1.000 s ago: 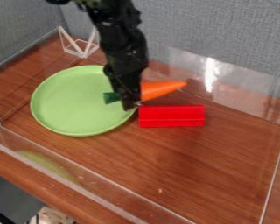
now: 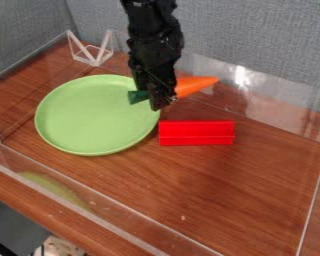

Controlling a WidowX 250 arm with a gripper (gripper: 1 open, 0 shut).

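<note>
My black gripper point(image 2: 160, 96) hangs over the right part of a light green plate point(image 2: 89, 120), shut on an orange carrot point(image 2: 195, 84) with a green top at its left end. The carrot's orange body sticks out to the right, above a red rectangular block point(image 2: 196, 133) that lies on the wooden table just right of the plate.
A white wire frame point(image 2: 89, 52) stands at the back left. Clear low walls edge the table point(image 2: 216, 200), with grey walls at the back and left. The front and right of the table are bare. A yellowish shape shows at the lower left.
My gripper and the carrot have risen, and the carrot has become more tilted, its right end higher. The plate and red block have not moved.
</note>
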